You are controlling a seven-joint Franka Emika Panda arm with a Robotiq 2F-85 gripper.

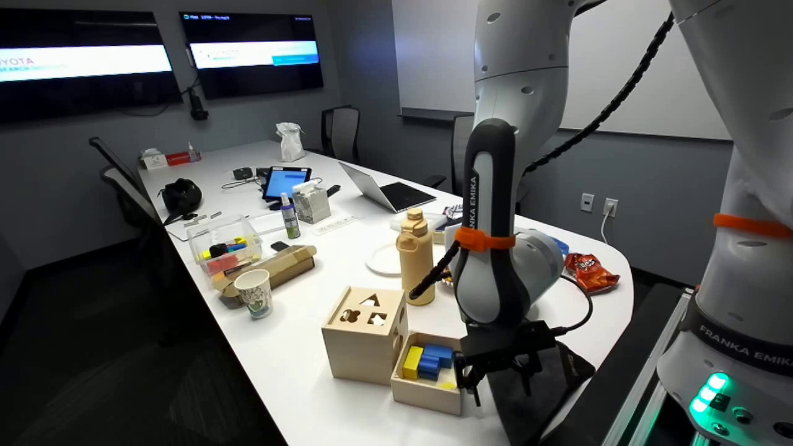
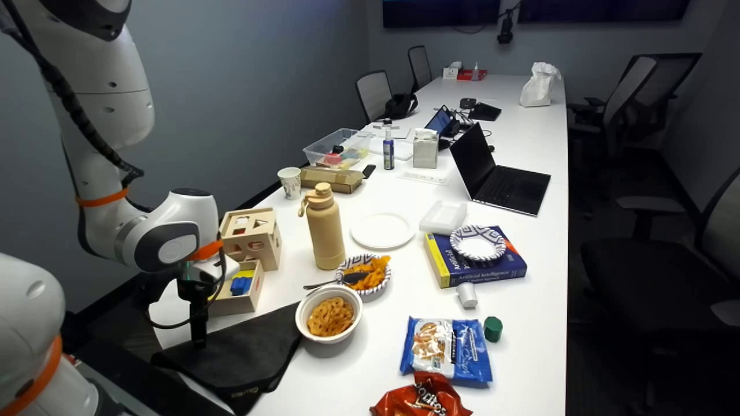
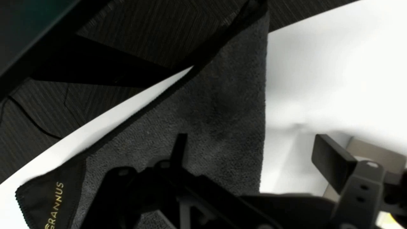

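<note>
My gripper [image 1: 502,390] is open above the dark cloth [image 2: 239,346], with nothing between its fingers. In the wrist view the fingers [image 3: 334,164] stand wide apart over the cloth and white table. One finger overlaps the right wall of the open wooden tray [image 1: 427,397] in exterior view 1; whether it touches is unclear. Inside the tray are a yellow block [image 1: 412,363] and blue blocks [image 1: 429,365]. Against the tray stands the wooden shape-sorter cube [image 1: 364,345], holes in its top and side. Only a tray corner [image 3: 375,152] shows at the wrist view's right.
Close behind stands a tan bottle [image 2: 326,229]. Food bowls [image 2: 329,315] sit beside the cloth, one on its corner. Snack bags [image 2: 447,350], a book [image 2: 510,267] and a laptop [image 2: 503,180] occupy the far side. Bare table lies in front of the cube.
</note>
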